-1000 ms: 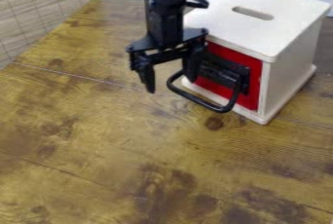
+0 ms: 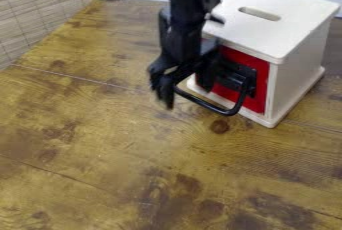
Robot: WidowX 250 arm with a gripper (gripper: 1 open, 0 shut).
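A white wooden box (image 2: 278,12) with a slot in its top has a red front panel (image 2: 253,94) fitted with a black latch and a black wire handle (image 2: 214,106), which hangs out low in front. My black gripper (image 2: 178,81) is beside the panel at its left, over the floor near the handle; it is blurred, so whether it is open or shut is unclear.
The wooden floor (image 2: 94,154) is clear to the left and front. A tiled strip (image 2: 34,19) runs along the upper left.
My gripper has moved slightly right toward the box since a second ago, and is now blurred. The box and handle look unchanged.
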